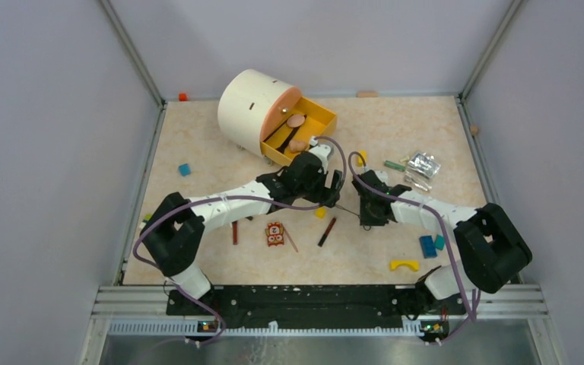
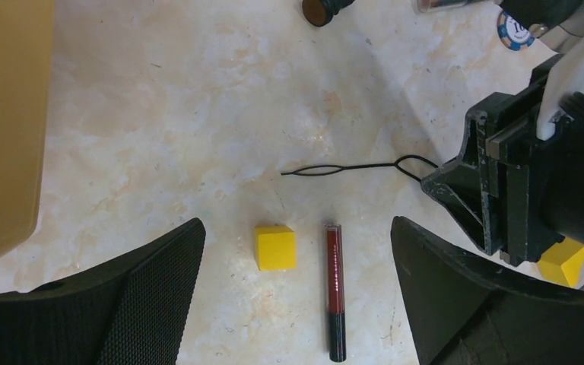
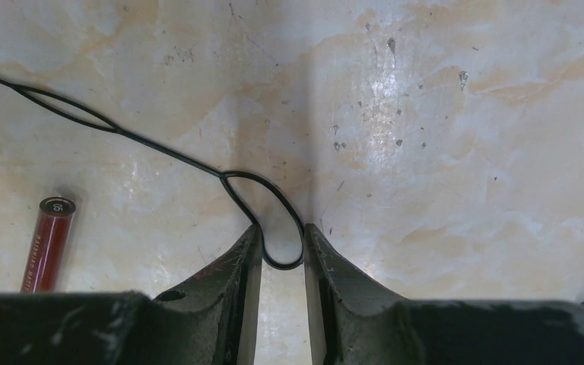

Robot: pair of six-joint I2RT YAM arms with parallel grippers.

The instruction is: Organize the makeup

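Note:
A thin black looped cord lies on the table. My right gripper is down over its round loop, fingertips slightly apart at the loop's two sides; whether they grip it is unclear. My left gripper stands open above a yellow cube and a dark red lip tube. The white rounded organizer has an open yellow drawer holding brushes and pink pieces.
A silver packet and small items lie at the right rear. An owl-faced red item, blue blocks and a yellow bone-shaped piece are near the front. The left table area is mostly clear.

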